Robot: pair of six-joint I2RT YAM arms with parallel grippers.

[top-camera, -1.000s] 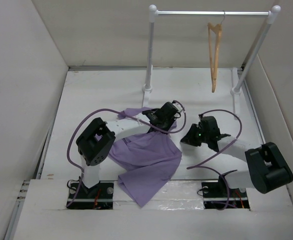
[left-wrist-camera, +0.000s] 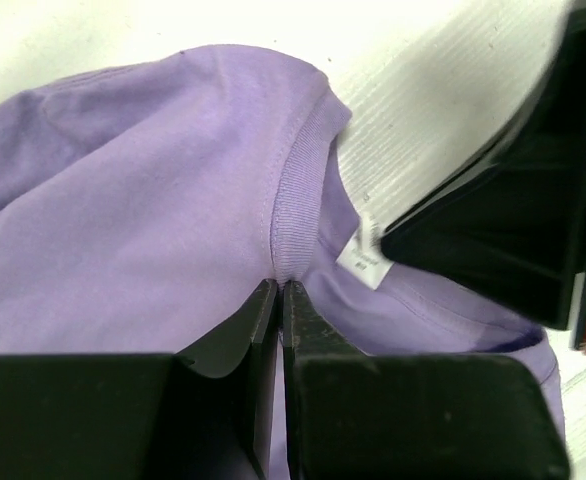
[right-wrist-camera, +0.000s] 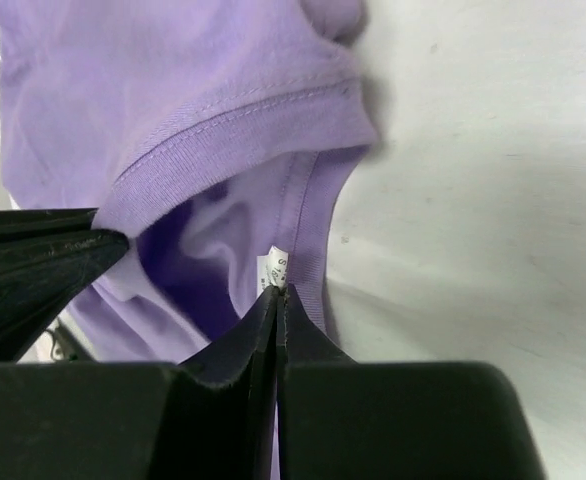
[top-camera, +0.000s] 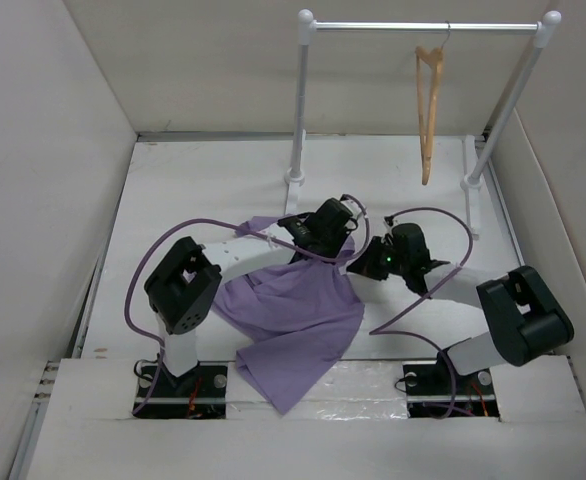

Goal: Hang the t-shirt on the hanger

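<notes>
A purple T-shirt (top-camera: 293, 330) lies crumpled on the white floor, one end hanging over the front edge. My left gripper is shut at a folded, ribbed band of the shirt; whether fabric is between its tips is unclear. My right gripper is also shut, its tips by a small white label in the shirt's opening, with another black gripper part beside it at left. The wooden hanger (top-camera: 428, 100) hangs from the rack's crossbar at the back right.
The white rack (top-camera: 373, 27) stands at the back, its feet on the floor. Walls close in both sides. Bare floor lies left of the shirt and to the right around the rack's feet.
My right arm moved left toward the shirt over the last second. The left arm shifted a little. The hanger swayed slightly.
</notes>
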